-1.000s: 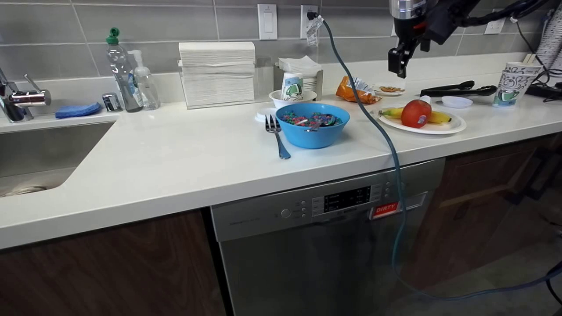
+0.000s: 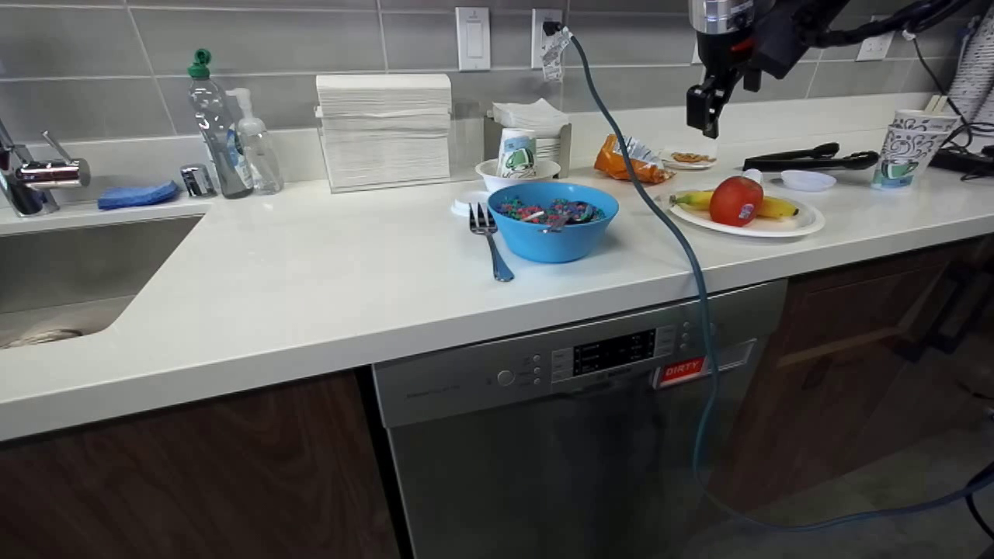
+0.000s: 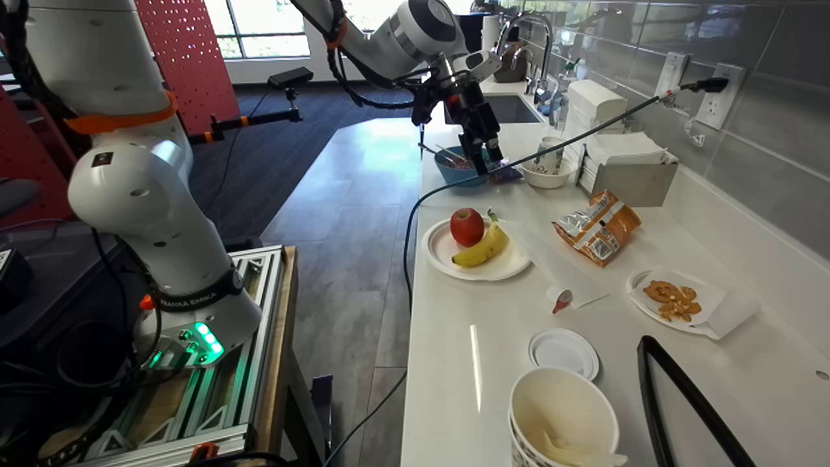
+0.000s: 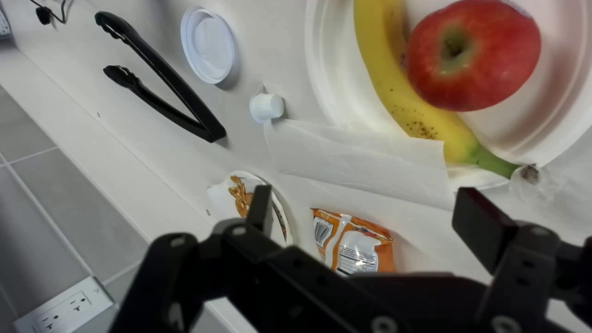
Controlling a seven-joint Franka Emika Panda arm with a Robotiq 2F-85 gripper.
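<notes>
My gripper hangs above the counter with its fingers wide apart and nothing between them. In the wrist view a red apple (image 4: 474, 55) and a yellow banana (image 4: 388, 72) lie together on a white plate (image 4: 330, 83), above and right of the fingertips. An orange snack bag (image 4: 355, 244) shows lower down, past the gap between the fingers. The left finger partly hides a small plate of brown snacks (image 4: 241, 196). Black tongs (image 4: 166, 77) lie spread at the upper left. In the first exterior view, a blue bowl (image 2: 550, 244) holds colourful wrapped pieces, with a fork (image 2: 496, 251) beside it.
A blue cable (image 2: 685, 244) runs from the wall outlet across the counter and over its front edge. A patterned paper cup (image 2: 908, 154) stands at the right. Napkin stacks (image 2: 387, 130) line the wall. The counter between sink and fork is clear.
</notes>
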